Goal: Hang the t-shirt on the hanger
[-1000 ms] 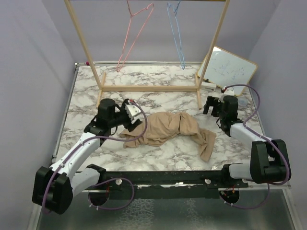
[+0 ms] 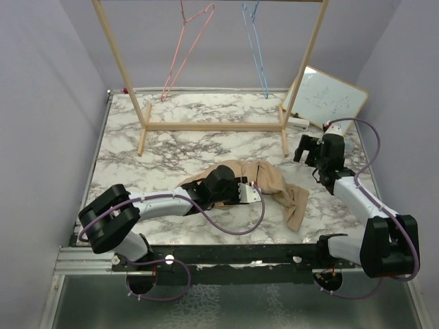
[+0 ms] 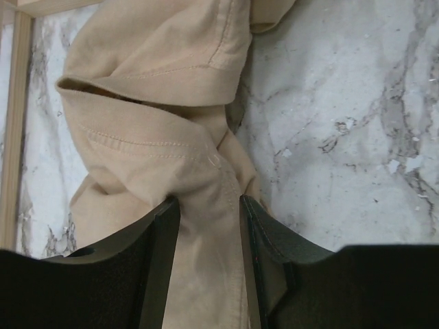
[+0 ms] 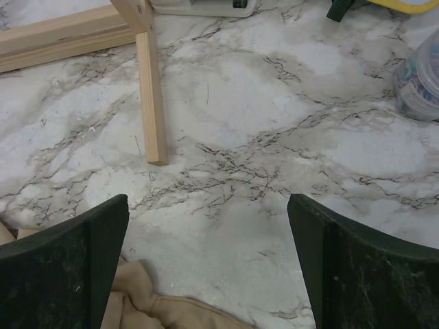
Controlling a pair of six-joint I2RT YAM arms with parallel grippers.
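The tan t-shirt [image 2: 293,204] lies crumpled on the marble table, seen close up in the left wrist view [image 3: 144,137]. My left gripper is over the middle of the shirt, its fingertips at a fold, part open; whether they touch the cloth is unclear. My right gripper [image 2: 306,154] stands open at the right, beside the rack's foot and clear of the shirt [image 4: 137,301]. A pink hanger [image 2: 180,55] and a blue hanger [image 2: 257,51] hang from the wooden rack.
The rack's base bar [image 2: 212,127] runs behind the shirt. A whiteboard [image 2: 329,99] leans at the back right, with a clear plastic tub [image 4: 418,82] at the right. Bare table [image 2: 120,171] shows at the left.
My left arm has swung right, from the shirt's left end to over its middle. The right arm has shifted slightly; the shirt's right part looks much the same.
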